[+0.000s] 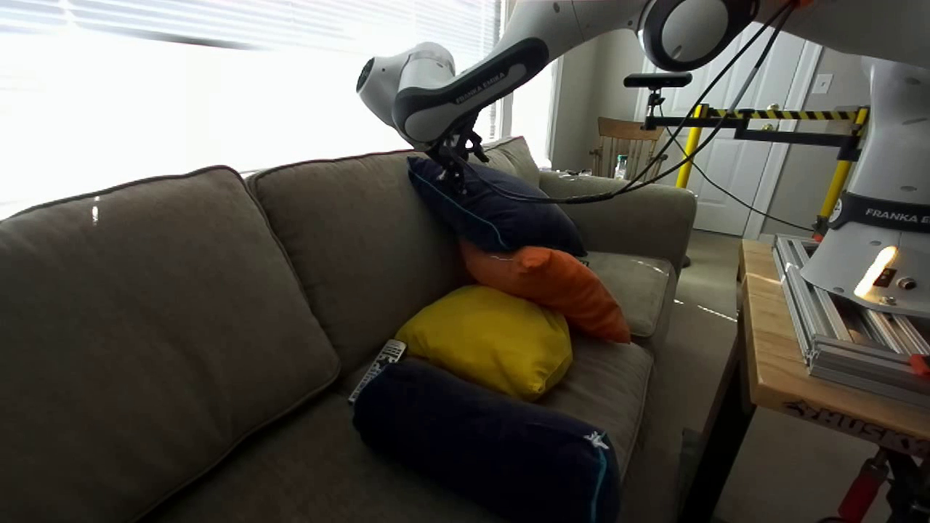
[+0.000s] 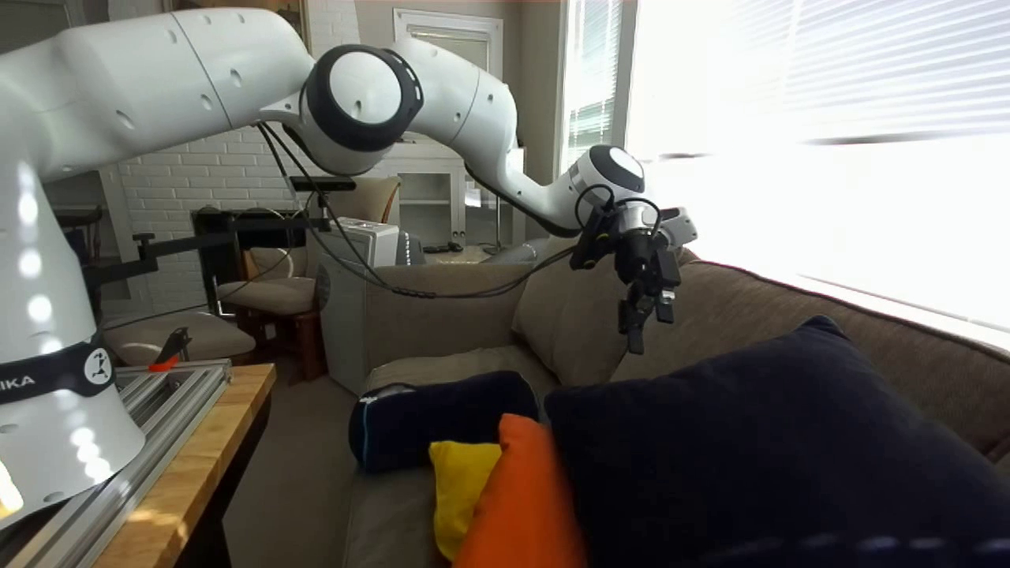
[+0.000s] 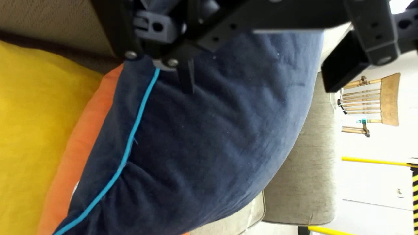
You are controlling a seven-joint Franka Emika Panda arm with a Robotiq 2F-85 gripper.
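Observation:
A large navy pillow (image 1: 510,208) with light-blue piping leans on the couch back, resting over an orange pillow (image 1: 554,283). In front of these lies a yellow pillow (image 1: 488,335), then a navy bolster (image 1: 479,436). A white remote (image 1: 377,370) is tucked between the bolster and the backrest. Close to the upper edge of the big navy pillow, my gripper (image 2: 646,326) hangs tilted. From the wrist, the navy pillow (image 3: 211,145) fills the middle; the fingers are spread wide, one fingertip (image 3: 186,78) over the fabric, with nothing held between them. Whether a finger touches the pillow I cannot tell.
The couch backrest (image 1: 322,235) stands directly behind the pillows, below a bright window. A wooden bench (image 1: 785,349) carries the arm's base. Cables (image 1: 601,197) droop from the wrist across the couch arm. The left seat of the couch is clear.

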